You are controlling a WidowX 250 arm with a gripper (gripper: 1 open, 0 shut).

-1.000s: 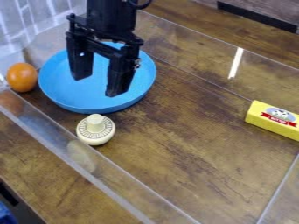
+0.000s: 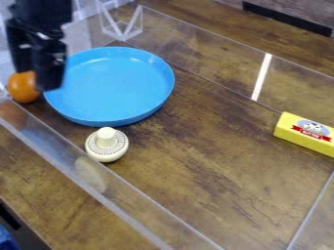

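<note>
My black gripper (image 2: 39, 61) is blurred at the upper left, over an orange round object (image 2: 23, 90) that it partly hides. It looks open, with no object visible in it, though its fingers are indistinct. A blue round dish (image 2: 124, 93) rests beside the orange object, empty. In front of the dish stands a white knobbed round object (image 2: 107, 148).
A yellow box (image 2: 304, 132) with a printed label lies at the right edge. A white rack-like item (image 2: 120, 26) is at the back. The wooden floor between dish and box is clear, crossed by clear strips.
My gripper has moved left from above the blue dish toward the orange object, uncovering the dish. The other objects have stayed in place.
</note>
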